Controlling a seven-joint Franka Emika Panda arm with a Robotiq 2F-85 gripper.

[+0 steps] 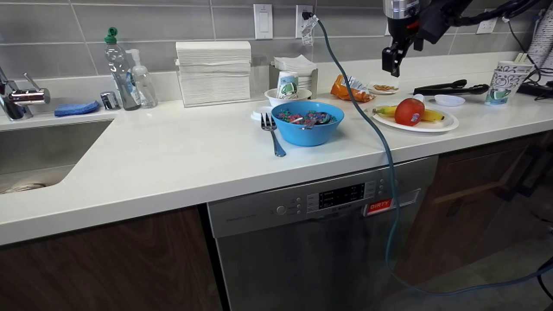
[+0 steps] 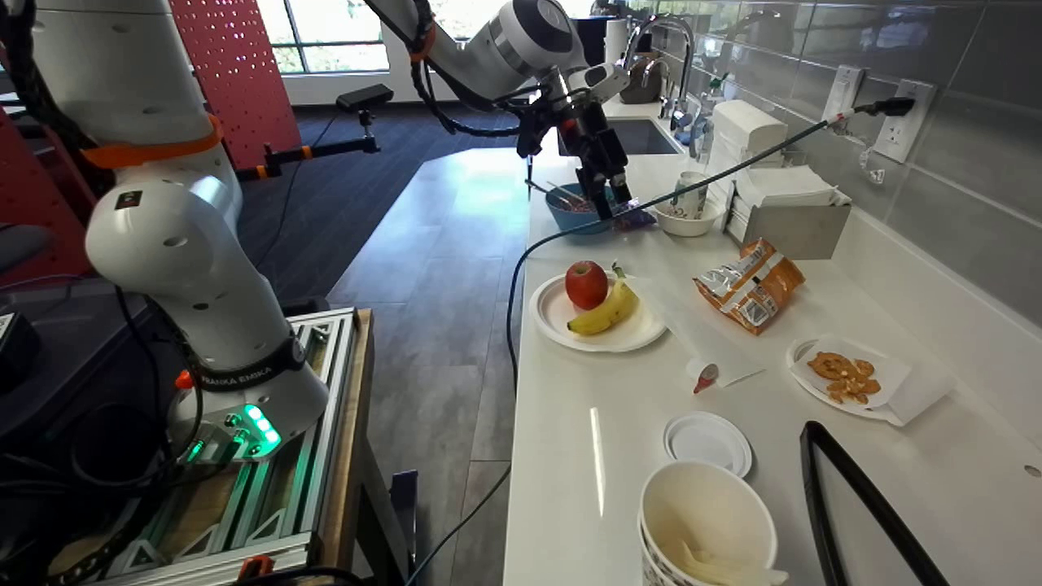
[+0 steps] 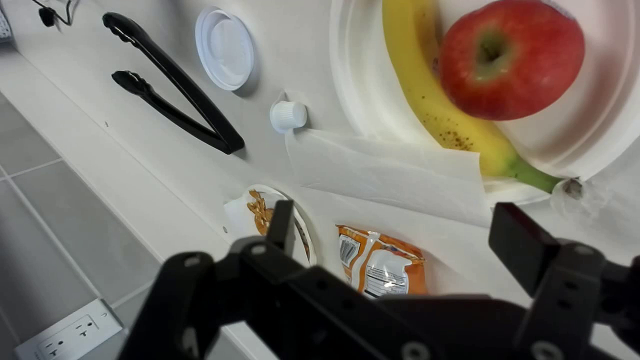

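Above the counter hangs my gripper, its two fingers wide apart and nothing between them; it also shows high at the right in exterior view 1 (image 1: 392,61). Past the fingers, an orange snack bag (image 3: 384,264) lies on the counter in the wrist view. To its left is a small plate (image 3: 303,240) of brown snacks (image 3: 259,213), partly behind one finger. A white plate (image 3: 354,90) at the upper right holds a red apple (image 3: 510,60) and a yellow banana (image 3: 420,90). A pale paper strip (image 3: 390,171) lies against that plate.
Black tongs (image 3: 180,84), a white lid (image 3: 225,48) and a small white cap (image 3: 288,115) lie on the counter. A blue bowl (image 1: 306,135) and fork (image 1: 273,132) stand left of a hanging cable (image 1: 370,122). Counter space toward the sink (image 1: 46,150) is clear.
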